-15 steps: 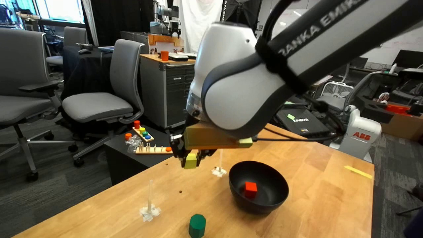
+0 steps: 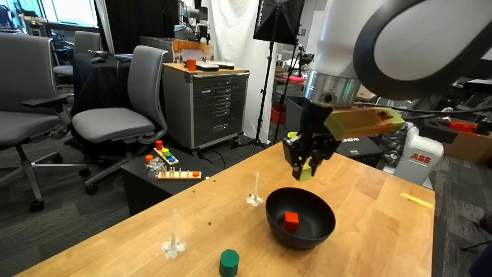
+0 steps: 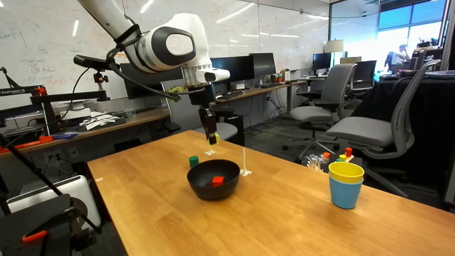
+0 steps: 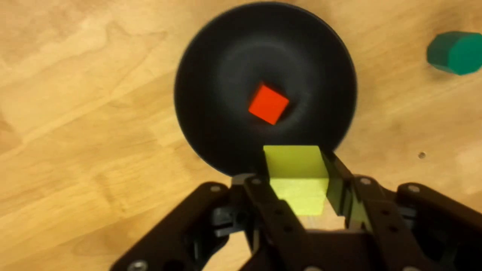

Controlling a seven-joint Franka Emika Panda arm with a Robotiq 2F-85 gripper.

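Held up in the air is a yellow-green block (image 4: pixel 296 169), with my gripper (image 2: pixel 302 171) shut on it. In the wrist view the block (image 2: pixel 305 173) sits between both fingers and overlaps the near rim of a black bowl (image 4: pixel 203 131). Exterior view 1 puts the gripper above the bowl (image 2: pixel 318 226), clear of it. Inside the bowl lies a red cube (image 4: pixel 269 104). A green hexagonal block (image 2: pixel 229 263) stands on the table apart from the bowl; in exterior view 2 the green block (image 3: pixel 194 161) is behind the bowl's left side.
Two thin upright pegs, one nearer peg (image 2: pixel 173 231) and one by the bowl (image 2: pixel 256 187), are taped to the wooden table (image 3: pixel 153 200). Stacked yellow and blue cups (image 3: pixel 346 187) stand at the table's right in exterior view 2. Open tabletop lies in front of the bowl there.
In exterior view 1 the arm has swung right, carrying the yellow-green block from above the table left of the bowl to above the bowl. Bowl, red cube and green block have stayed put.
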